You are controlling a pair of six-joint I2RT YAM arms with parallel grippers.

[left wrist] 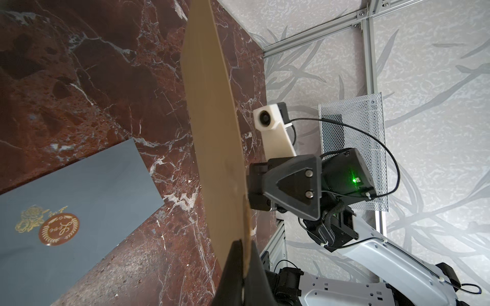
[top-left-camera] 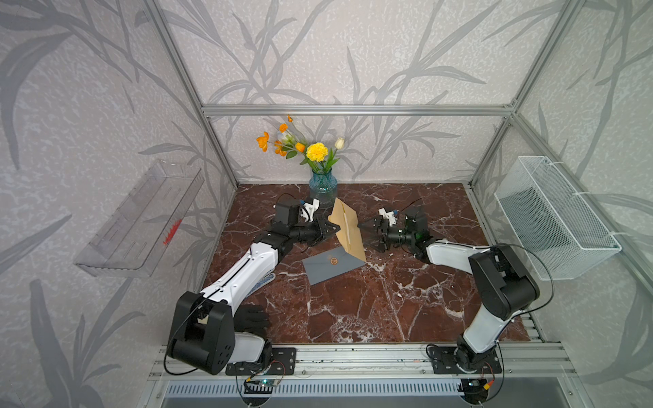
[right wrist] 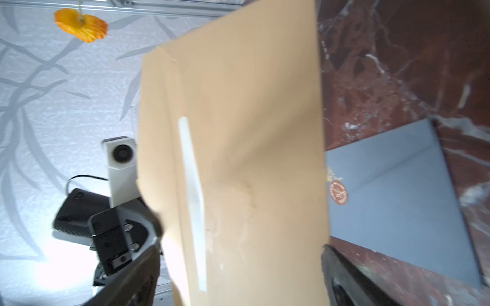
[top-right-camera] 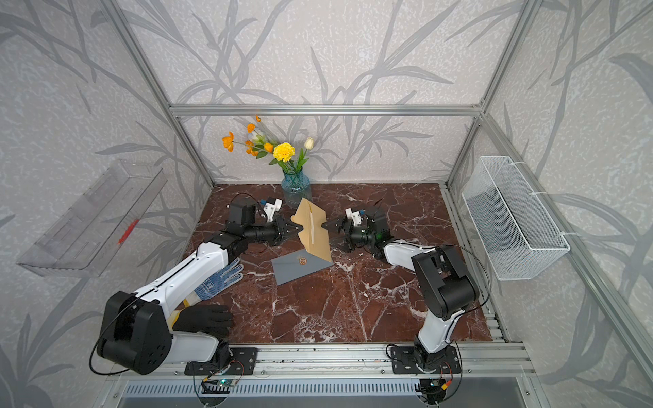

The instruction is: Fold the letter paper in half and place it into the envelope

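Observation:
The tan letter paper (top-left-camera: 350,238) is held up off the table, standing steeply and bent, with a narrow white strip (right wrist: 193,199) on the face toward the right wrist camera. My left gripper is shut on the paper's near edge. On the opposite side, my right gripper is part open, its fingers (right wrist: 352,280) apart with the paper in view between them. Beneath the paper, a grey-blue envelope (top-left-camera: 333,265) lies on the table, a round brown seal showing; the paper covers part of its far right end from above.
Behind the arms stands a glass vase (top-right-camera: 296,187) of flowers, close to the paper. Gloves (top-right-camera: 217,280) lie at the left beside the left arm. The table's (top-right-camera: 353,312) front middle and right are clear. A white mesh basket (top-right-camera: 513,217) hangs right, a clear bin (top-right-camera: 95,217) left.

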